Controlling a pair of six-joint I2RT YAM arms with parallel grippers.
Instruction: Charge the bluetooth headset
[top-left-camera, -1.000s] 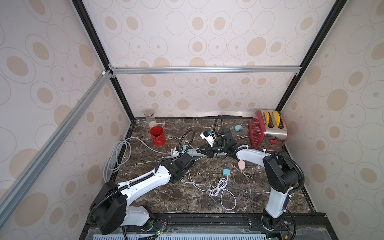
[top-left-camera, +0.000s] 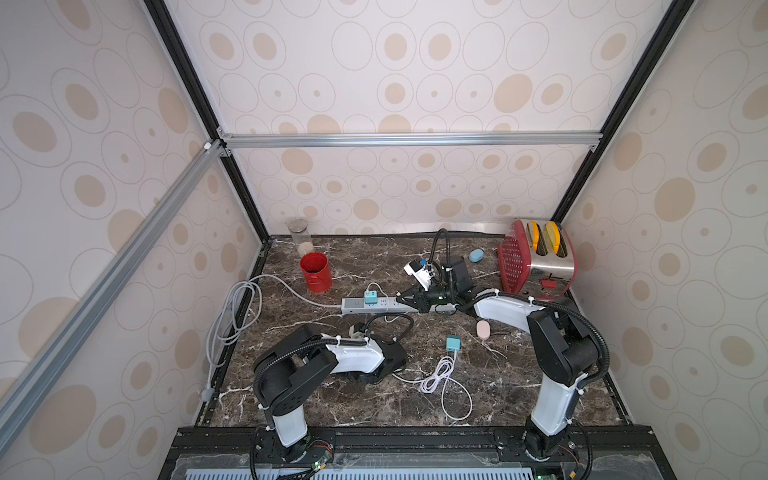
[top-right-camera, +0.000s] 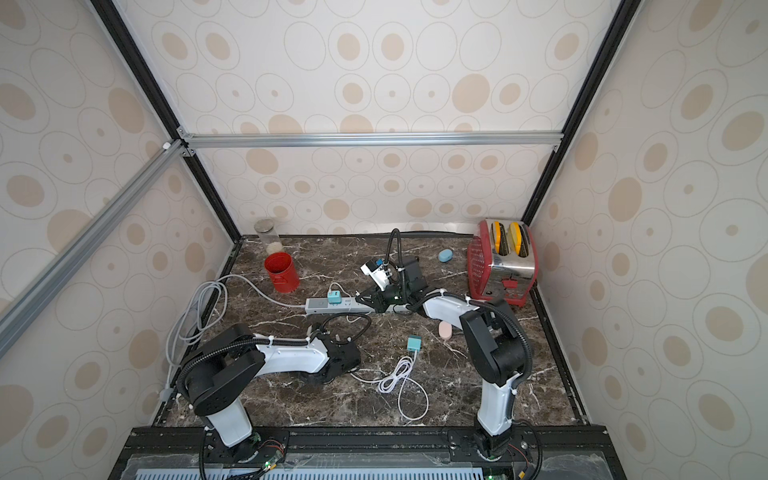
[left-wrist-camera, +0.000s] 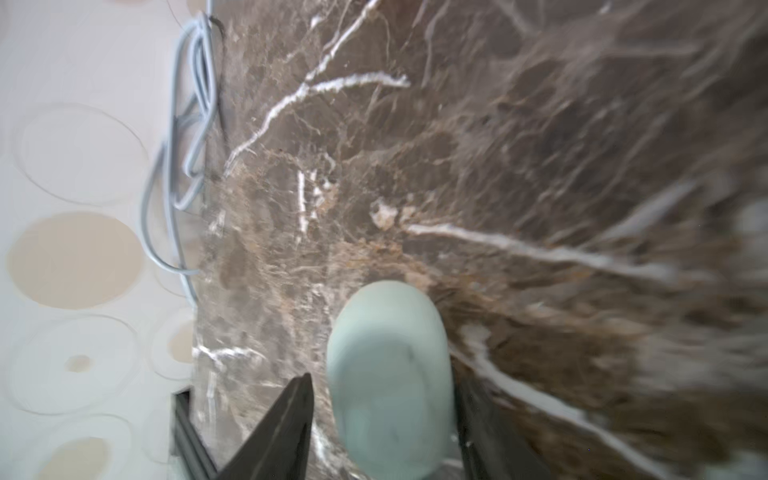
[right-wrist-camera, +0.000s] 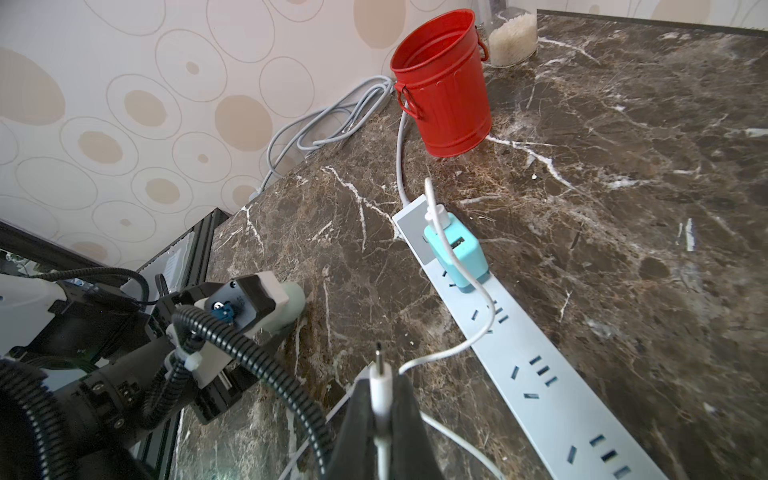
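Note:
A rounded pale mint case (left-wrist-camera: 390, 376), presumably the headset, lies between the fingers of my left gripper; those fingers stand apart, with a narrow gap at the left one. The right wrist view shows part of the case (right-wrist-camera: 293, 308) under the left hand. My right gripper is shut on a white cable plug (right-wrist-camera: 381, 388), its metal tip pointing up and away. From a mint charger (right-wrist-camera: 460, 252) seated in the end of the white power strip (right-wrist-camera: 544, 392) runs a white cable (right-wrist-camera: 448, 348).
Behind the strip stand a red bucket (top-left-camera: 316, 272) and a glass jar (top-left-camera: 301, 237). Another mint adapter (top-left-camera: 453, 343) with a coiled white cord (top-left-camera: 436, 376) lies at front centre. A pink oval (top-left-camera: 483, 329), a blue oval (top-left-camera: 477, 255) and a toaster (top-left-camera: 540, 260) are at right.
My left arm has drawn back from the strip toward the front of the table and folded, with its hand lower now. The right arm is nearly still.

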